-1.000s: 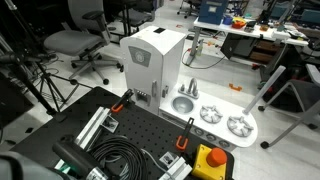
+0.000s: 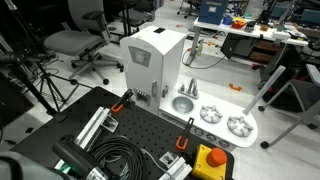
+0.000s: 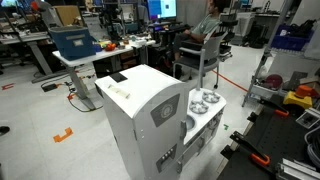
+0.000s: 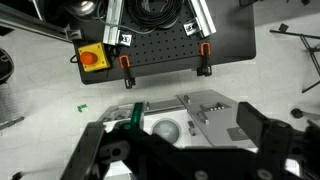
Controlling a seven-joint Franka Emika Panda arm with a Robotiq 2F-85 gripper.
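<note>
A white toy kitchen stands past the table's edge, with a tall cabinet (image 2: pixel 152 65), a small sink (image 2: pixel 183 105) and two round burners (image 2: pixel 239 126). Its cabinet (image 3: pixel 146 110) is large in the second exterior view, the doors facing right. Seen from above, the sink (image 4: pixel 167 130) shows between the dark fingers of my gripper. These fingers stand wide apart, and nothing shows held between them; the gripper is open. Its lower part covers some of the kitchen. In neither exterior view can I make out the gripper.
A black perforated table (image 4: pixel 165 48) carries a coiled cable (image 2: pixel 118 158), metal rails and orange-handled clamps (image 2: pixel 182 143). A yellow box with a red button (image 2: pixel 211 161) sits at its corner. Chairs (image 2: pixel 78 40) and desks stand farther off; open floor lies around the kitchen.
</note>
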